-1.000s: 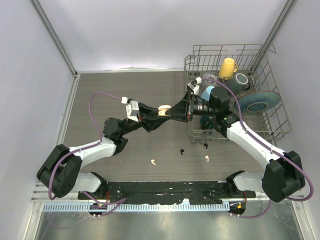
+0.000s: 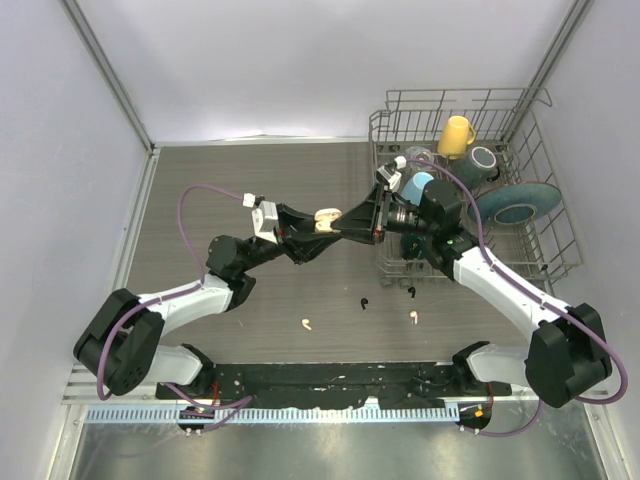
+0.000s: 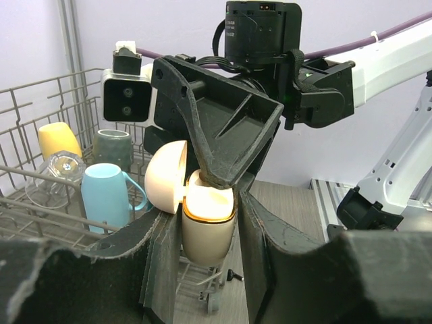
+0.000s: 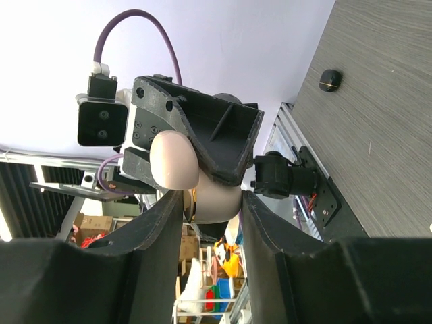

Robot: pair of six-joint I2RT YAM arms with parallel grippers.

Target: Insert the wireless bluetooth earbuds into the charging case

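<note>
A small white charging case [image 2: 326, 217] is held up between both grippers at mid-table, its lid raised. In the left wrist view the case body [image 3: 206, 239] with a gold rim sits between the left fingers, which stand apart; whether they press on it I cannot tell. My right gripper [image 2: 340, 228] is shut on the case, reaching in from the right, opposite my left gripper [image 2: 309, 232]. In the right wrist view the lid [image 4: 173, 160] hides the inside of the case. Below on the table lie a white earbud [image 2: 306, 324], another white earbud [image 2: 414, 317] and a black earbud [image 2: 364, 303].
Another small black piece [image 2: 411, 292] lies near the wire dish rack [image 2: 388, 125], which stands back right with a yellow mug [image 2: 455, 136], a blue mug [image 3: 106, 196] and plates. The table's back is otherwise bare, but a small black case lies on its left.
Almost nothing differs over the last second. Both arms and the case keep their places, and the earbuds on the table have not moved.
</note>
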